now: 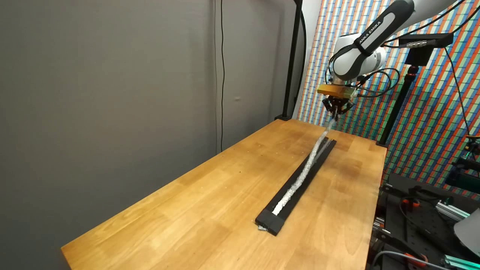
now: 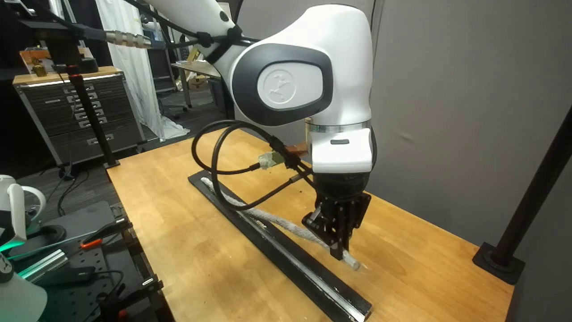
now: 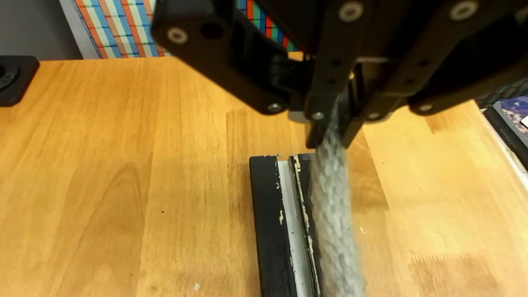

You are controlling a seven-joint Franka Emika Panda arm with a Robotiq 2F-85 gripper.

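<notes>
A grey-white braided rope (image 1: 300,179) runs from the near end of a long black channel (image 1: 287,209) up to my gripper (image 1: 336,113). The fingers are shut on the rope close to its free end, which sticks out past the fingertips in the second exterior view. There my gripper (image 2: 340,252) hangs above the table, beyond the channel's side. The wrist view shows the rope (image 3: 334,213) rising between the fingers, to the right of the channel's bare metal groove (image 3: 293,222). Most of the rope is off the table, stretched nearly straight over the channel.
The wooden table (image 1: 202,207) is bare on both sides of the channel. Black stand bases sit at its far corners, one (image 1: 283,117) at the left. Beyond the right edge lies a dark bench (image 1: 427,225) with tools. Cable loops (image 2: 214,155) hang beside my wrist.
</notes>
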